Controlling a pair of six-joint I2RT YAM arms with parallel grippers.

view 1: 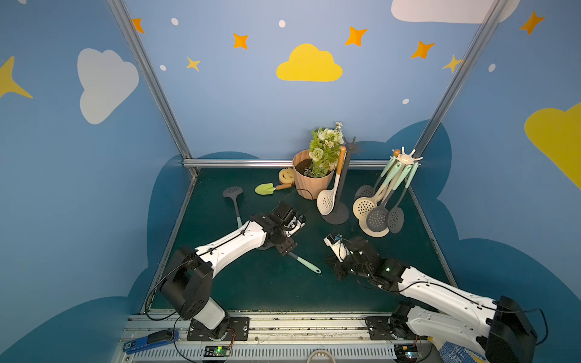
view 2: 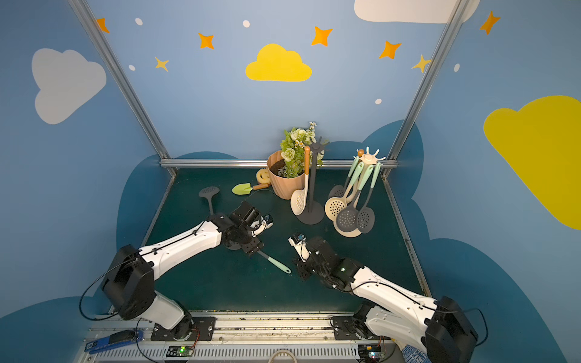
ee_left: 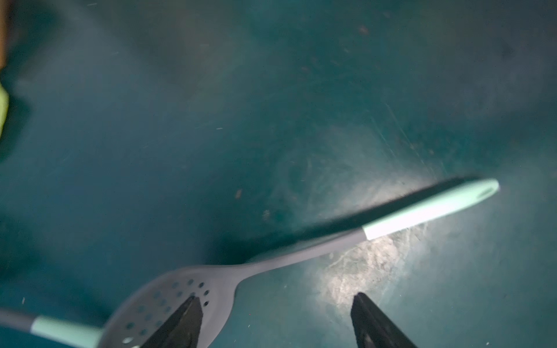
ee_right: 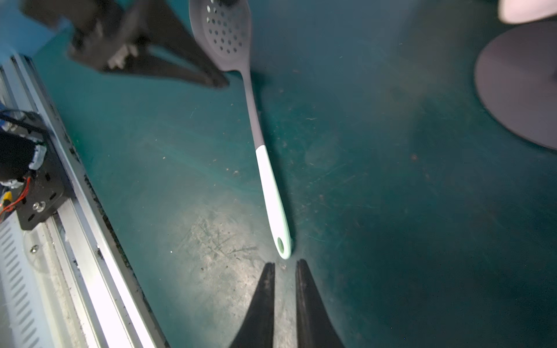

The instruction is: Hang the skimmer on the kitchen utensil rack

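A grey skimmer with a pale green handle lies flat on the dark green table, its holed head at left and its handle pointing right and toward the front. Above its neck hovers my left gripper, fingers parted, with nothing between the fingers; in the top views the arm covers most of the head. Beyond the handle's end, my right gripper stands slightly open and empty. The beige rack at back right carries several utensils. A dark rack left of it holds a white skimmer with a wooden handle.
Another grey utensil with a green handle lies at back left, partly behind my left arm. A flowerpot, a green trowel and a yellow ring-like item stand or lie at the back. The front table is clear.
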